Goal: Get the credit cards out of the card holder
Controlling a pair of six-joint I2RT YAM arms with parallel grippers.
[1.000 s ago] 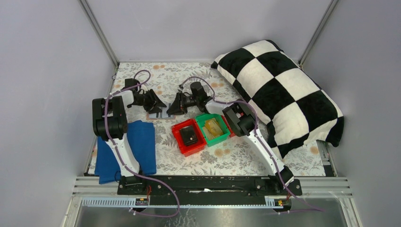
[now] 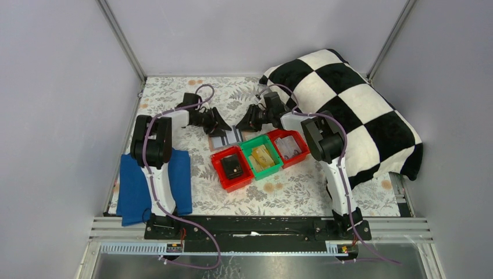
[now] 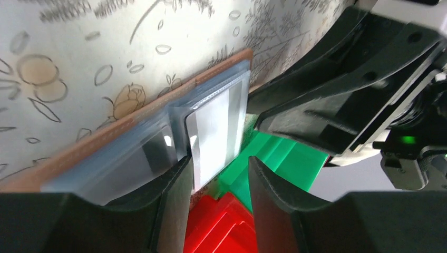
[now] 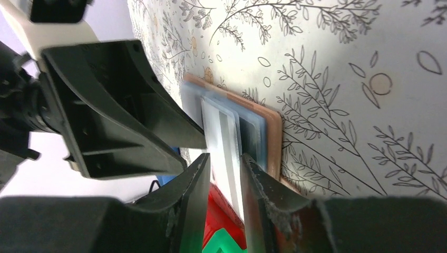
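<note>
The brown-edged card holder (image 2: 229, 138) lies on the floral table top with its clear sleeves (image 3: 142, 153) raised. A white card with grey bands stands nearly upright within a sleeve; it also shows as the white card (image 4: 224, 139) in the right wrist view. My left gripper is at one side of the holder, partly open, with the card visible through the gap. At the other side my right gripper is partly open too, with the card passing between its fingers. Firm contact cannot be judged.
Below the holder stand a red bin (image 2: 251, 177) with a black item, a green bin (image 2: 273, 172) with yellow contents, and another red bin (image 2: 306, 152) with clear contents. A checkered cushion (image 2: 349, 110) fills the right side; a blue cloth (image 2: 180, 192) lies at left.
Both arms have moved to the right. The card holder has shifted right along with them, now just above the left red bin, and the right red bin is less covered by the arm.
</note>
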